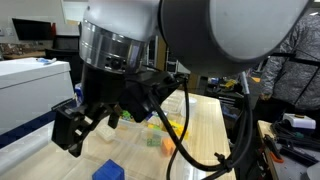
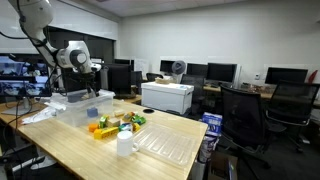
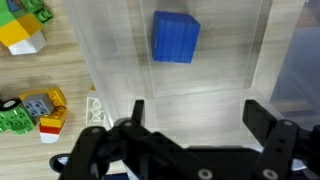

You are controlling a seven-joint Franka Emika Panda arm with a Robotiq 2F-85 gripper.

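In the wrist view a blue block [image 3: 174,37] lies inside a clear plastic bin [image 3: 115,60], near its top edge. My gripper hangs above the bin, its two dark fingers wide apart and nothing between them. The block is beyond the fingertips, apart from them. Exterior view 1 shows the same blue block [image 1: 108,171] low in the picture, while the arm hides much of the scene. From exterior view 2 the bin [image 2: 72,119] stands at the table's left end, with the gripper [image 2: 95,90] over it.
Several toy blocks [image 3: 40,112], green, yellow, orange and white, lie outside the bin. Farther along the table [image 2: 100,157] stand a white mug [image 2: 125,144] and an empty clear tray [image 2: 163,143]. The table's front part is bare.
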